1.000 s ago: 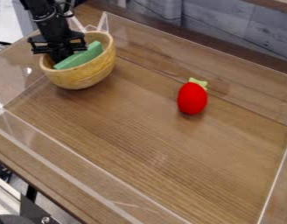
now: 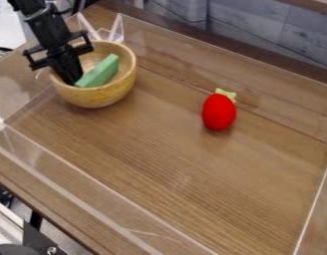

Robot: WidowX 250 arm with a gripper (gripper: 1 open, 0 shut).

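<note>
At the left edge of the table, a round tan bowl [image 2: 97, 95] holds a long green object [image 2: 100, 70]. My black gripper [image 2: 57, 65] is at the bowl's back left rim and partly over its inside; whether its fingers are open or shut is unclear at this size.
A red oval object [image 2: 218, 113] lies right of centre, with a small pale yellow-green piece [image 2: 226, 94] just behind it. The middle and front of the wooden table [image 2: 179, 189] are clear.
The gripper has moved slightly left, and more of the bowl's inside shows around it. The bowl and green object have shifted slightly.
</note>
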